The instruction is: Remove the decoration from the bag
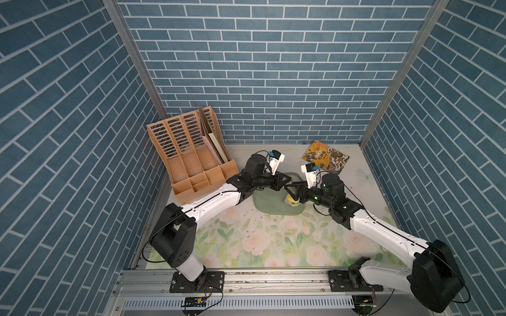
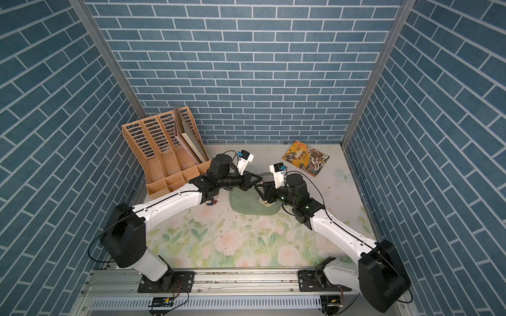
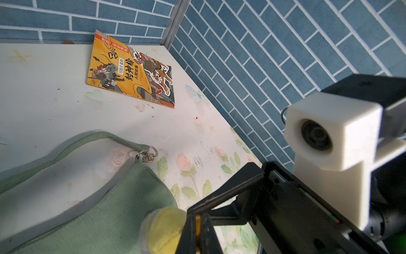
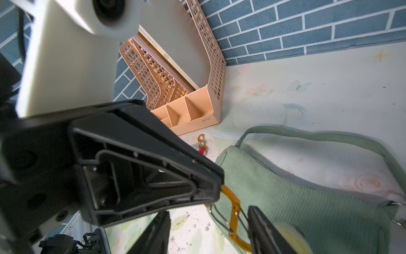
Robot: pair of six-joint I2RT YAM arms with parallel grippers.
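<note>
The green bag [image 1: 268, 205] lies mid-table, its strap [image 4: 313, 136] toward the back, with a round yellow decoration [image 3: 165, 228] on it. An orange clip [image 4: 233, 216] with wire shows at the fingertips in the right wrist view, above the bag. My left gripper [image 1: 283, 180] is shut at the clip, low in its wrist view; what sits between its fingers is hard to tell. My right gripper [image 1: 293, 186] is just right of it, over the decoration, one finger touching or very near the clip; it looks partly open.
A peach file rack [image 1: 192, 163] with folders stands at back left; small clipped charms [image 4: 202, 148] lie beside it. A yellow book [image 3: 126, 67] lies at back right. The front of the table is clear.
</note>
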